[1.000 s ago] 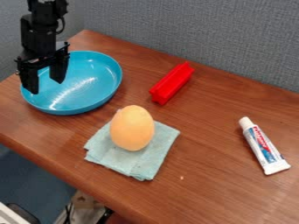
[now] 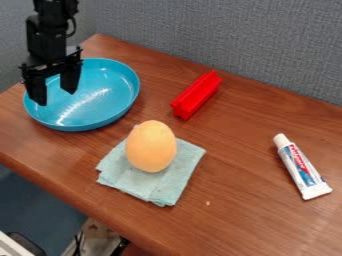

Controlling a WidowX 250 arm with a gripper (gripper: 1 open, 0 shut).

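Note:
My black gripper [image 2: 51, 82] hangs open over the left part of the blue plate [image 2: 100, 95], with nothing seen between its fingers. An orange, egg-shaped object [image 2: 151, 146] sits on a folded pale green cloth [image 2: 167, 185] near the front middle of the wooden table. A red oblong object [image 2: 197, 94] lies right of the plate. A white toothpaste tube [image 2: 302, 166] with red and blue print lies at the right.
The table [image 2: 254, 130] has bare room in its middle and back right. A grey fabric wall [image 2: 227, 35] runs behind it. The table's front left edge drops to a dark floor.

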